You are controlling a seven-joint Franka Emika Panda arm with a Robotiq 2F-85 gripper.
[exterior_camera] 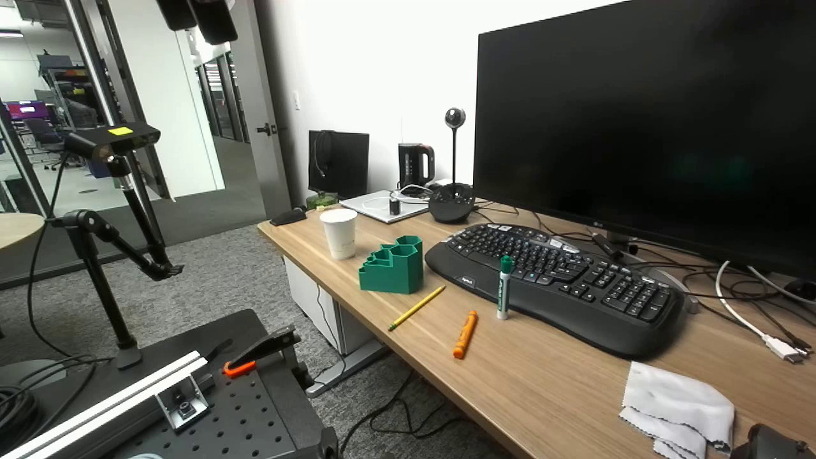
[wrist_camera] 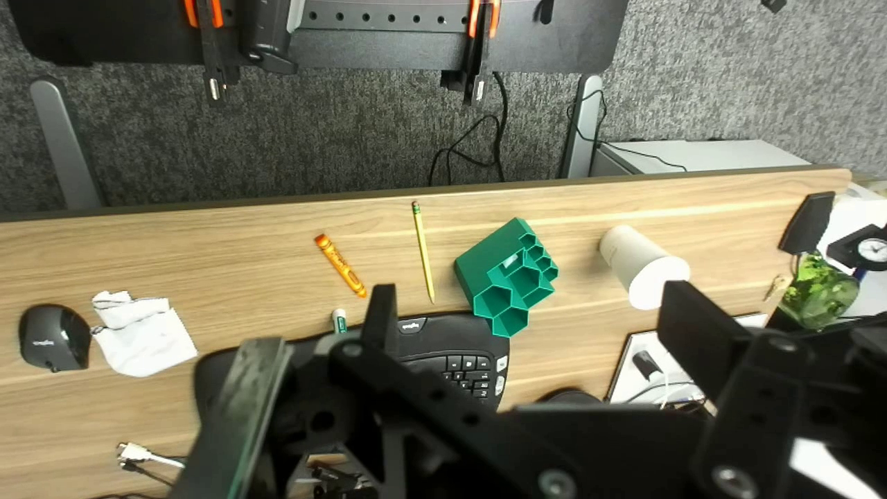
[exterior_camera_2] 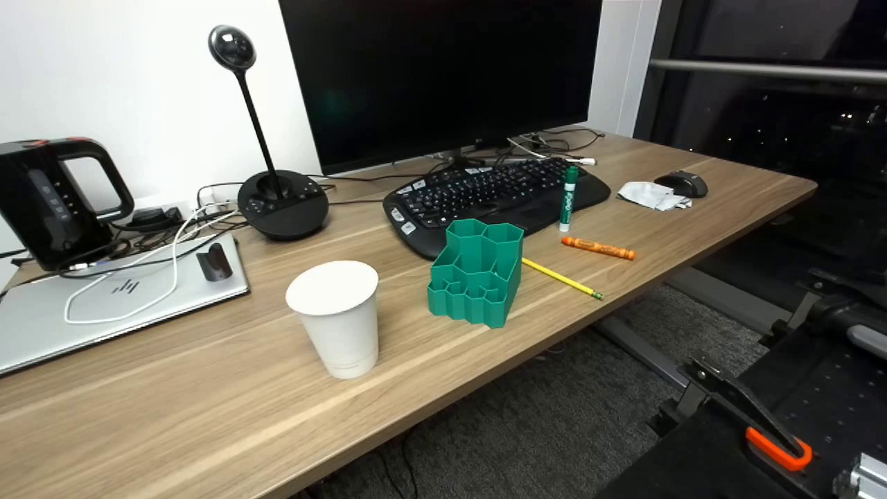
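High above the desk, my gripper is open, its dark fingers wide apart in the wrist view and nothing held between them. Far below lies the green hexagonal organizer point(exterior_camera_2: 475, 270); the compartments I can see hold no pens. A yellow pencil point(exterior_camera: 417, 308) lies beside it on the wood. Farther along is an orange crayon point(exterior_camera: 465, 334), lying flat. The green-capped marker point(exterior_camera: 504, 288) stands upright close to the keyboard's front edge. A white paper cup point(exterior_camera_2: 337, 319) stands upright on the organizer's other side.
Behind these items sit a black keyboard point(exterior_camera: 558, 279) and a large monitor point(exterior_camera: 650, 138). A white cloth point(wrist_camera: 143, 334) lies by the mouse point(wrist_camera: 55, 337). The webcam stand point(exterior_camera_2: 283, 204), laptop point(exterior_camera_2: 125, 291) and kettle point(exterior_camera_2: 62, 199) occupy the far end. Bare wood runs along the front edge.
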